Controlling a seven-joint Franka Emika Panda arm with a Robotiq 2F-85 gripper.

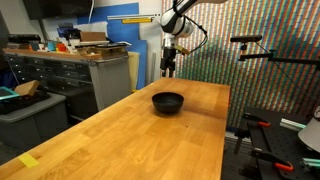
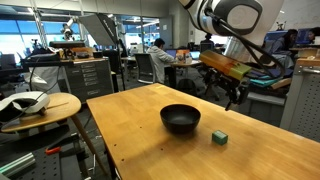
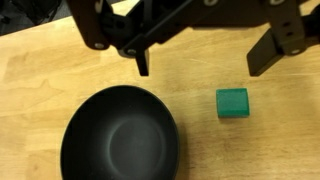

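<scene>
A round black bowl (image 1: 168, 102) rests on the wooden table, empty in the wrist view, where the bowl (image 3: 122, 140) fills the lower left. Beside it lies a small green block (image 2: 219, 137), flat on the wood and outside the bowl. The wrist view has this green block (image 3: 233, 102) at the right, below the right finger (image 3: 266, 52). My gripper hangs above the table with its fingers wide apart and nothing between them. Exterior view 1 does not show the block clearly.
Bare table (image 1: 120, 135) stretches away on the near side of the bowl. A dark frame with red parts (image 1: 275, 155) stands off the table's near right side. Desks and seated people are in the background.
</scene>
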